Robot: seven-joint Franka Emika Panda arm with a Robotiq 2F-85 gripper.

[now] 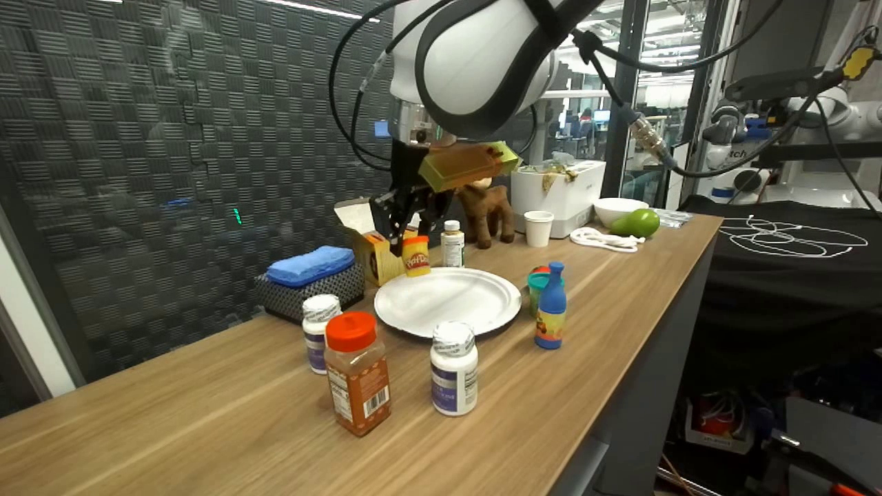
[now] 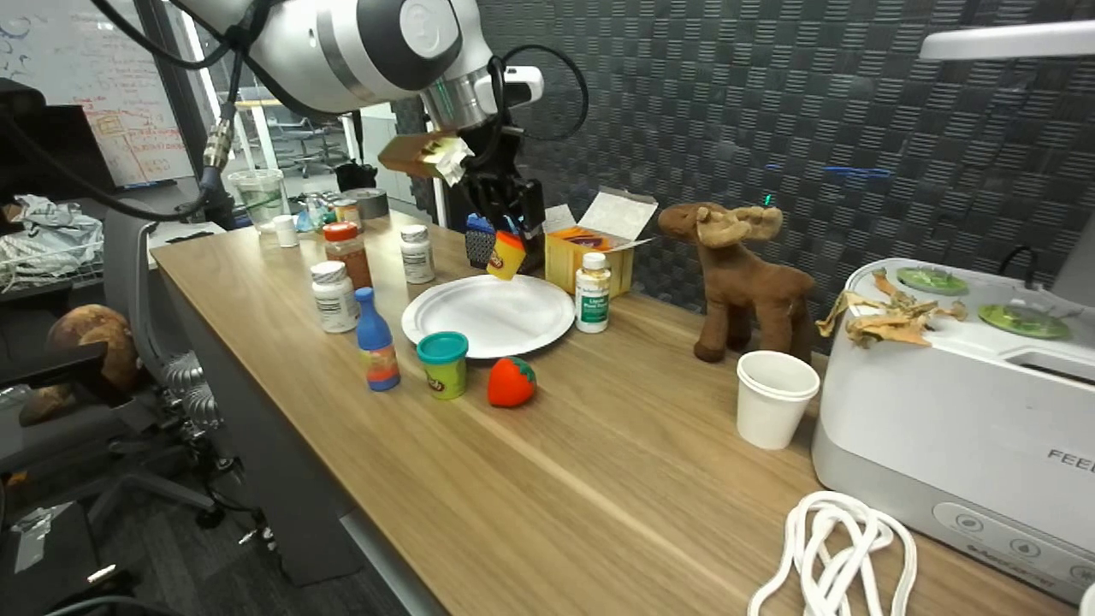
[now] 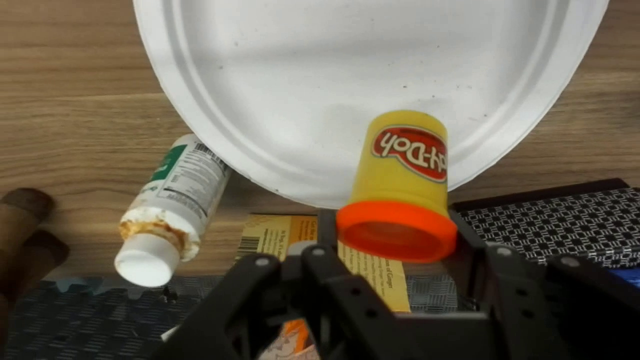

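Observation:
A yellow Play-Doh tub with an orange lid (image 3: pixel 400 162) is held between the fingers of my gripper, which is shut on it at the lid. In the second exterior view the tub (image 2: pixel 505 257) hangs tilted, lid up, above the edge of the white plate (image 2: pixel 482 318). The first exterior view has the gripper (image 1: pixel 406 227) over the plate's back edge, with the tub (image 1: pixel 415 256) below it. The plate (image 3: pixel 336 54) looks bare of objects in the wrist view.
Close to the plate stand a white bottle with a green label (image 2: pixel 592 294), an open yellow box (image 2: pixel 595 251) and a teal-lidded tub (image 2: pixel 443 364) beside a toy strawberry (image 2: pixel 511 382). A blue bottle (image 1: pixel 550 307) and several jars stand nearer the front. Clear table lies at front left.

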